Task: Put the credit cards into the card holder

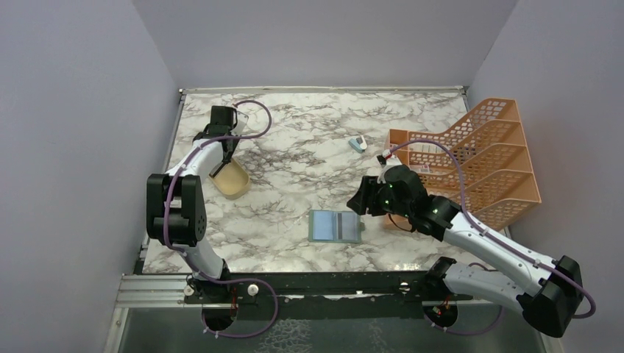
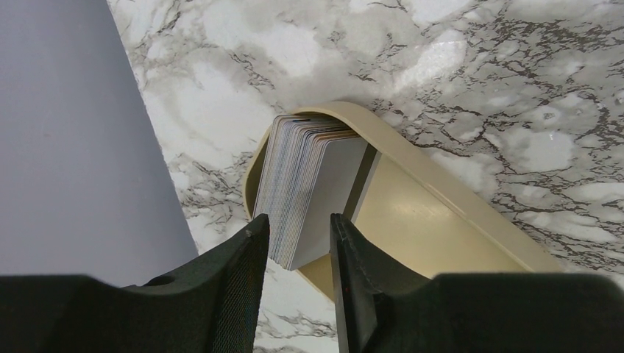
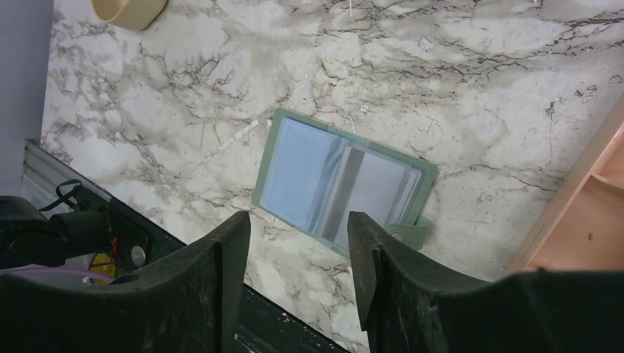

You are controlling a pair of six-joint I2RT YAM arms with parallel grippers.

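Observation:
A thick stack of cards leans at one end of a cream tray, edges up, in the left wrist view. Over that stack hangs my left gripper, fingers apart and nothing held between them. The open card holder, green-edged with clear pockets, lies flat on the marble table; from above it appears at the front middle. My right gripper hovers over the holder's right side, its fingers apart with only the holder and table seen beyond. From above, my left arm partly covers the cream tray.
An orange slatted rack fills the right side of the table, close to my right arm. A small blue and white item lies at the back right. Bare marble spreads between tray and holder.

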